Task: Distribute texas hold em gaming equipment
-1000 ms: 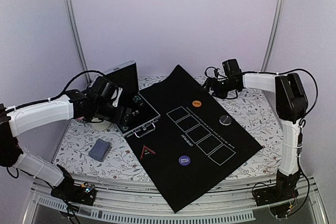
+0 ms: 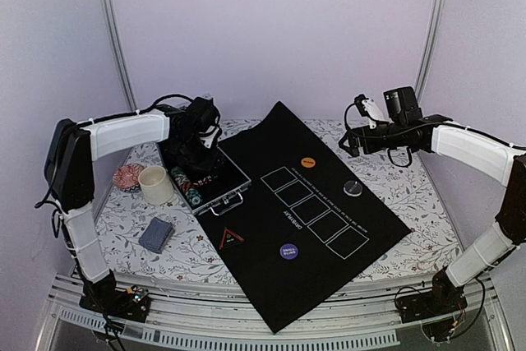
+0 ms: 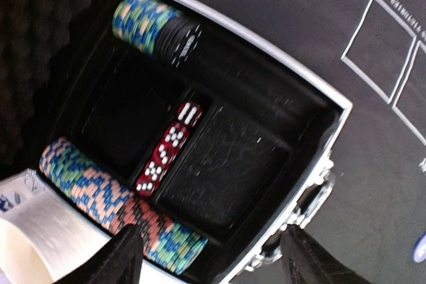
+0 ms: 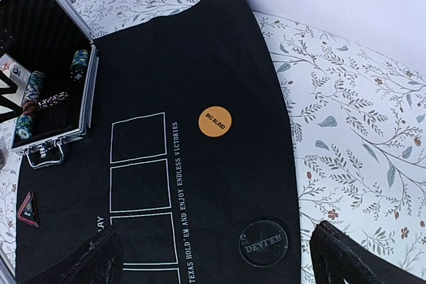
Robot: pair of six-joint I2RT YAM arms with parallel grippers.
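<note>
My left gripper hangs part open over the open chip case (image 2: 230, 203), nothing between its fingers. In the left wrist view the case holds a long row of chips (image 3: 100, 191), a shorter stack (image 3: 146, 28) and red dice (image 3: 166, 151). My right gripper is open and empty above the mat's right side. On the black mat (image 2: 263, 285) lie an orange Big Blind disc (image 4: 215, 121), a clear Devtek disc (image 4: 263, 243), a purple Small Blind disc (image 2: 288, 251) and a red-edged triangle (image 2: 231, 237).
A cream cylindrical container (image 2: 155, 187), a red patterned dish (image 2: 127, 175) and a folded grey cloth (image 2: 155, 235) stand or lie at the left. The floral tabletop (image 2: 394, 187) is clear on the right.
My left arm has risen and swung rightward over the case. My right arm has moved outward to the right, away from the mat's back part.
</note>
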